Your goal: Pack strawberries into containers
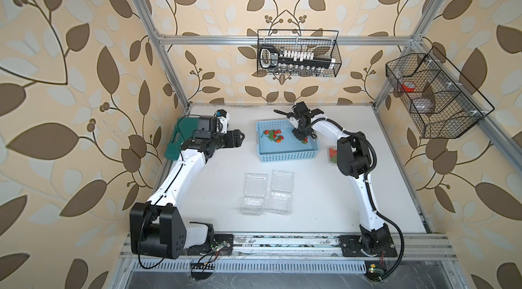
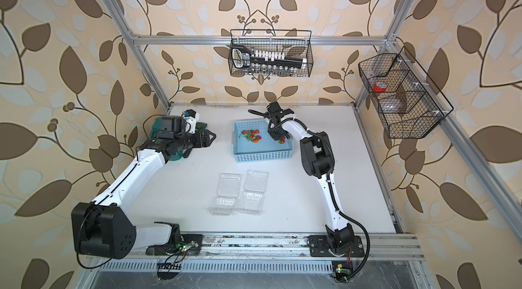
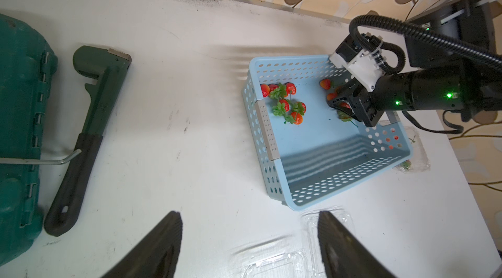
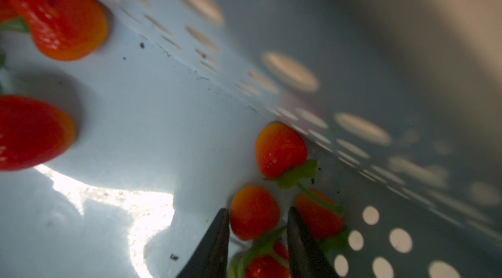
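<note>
Inside a light blue perforated basket [image 3: 261, 126], one group of strawberries [image 3: 284, 105] with green leaves lies at the left side. More strawberries [image 4: 280, 150] cluster in the corner by the perforated walls. My right gripper reaches down over that corner cluster, open. One strawberry [image 4: 254, 225] shows between its narrow fingers, with a small gap to the right finger; no firm grip is visible. My left gripper hangs left of the basket, open and empty. Two clear clamshell containers [image 1: 253, 205] [image 1: 280, 202] stand in front of the basket with lids raised.
A packed clear container with strawberries [image 1: 332, 154] sits right of the basket, partly hidden by the right arm. At the left lie a green case [image 3: 21, 121] and a pipe wrench [image 3: 94, 121]. White table between wrench and basket is free.
</note>
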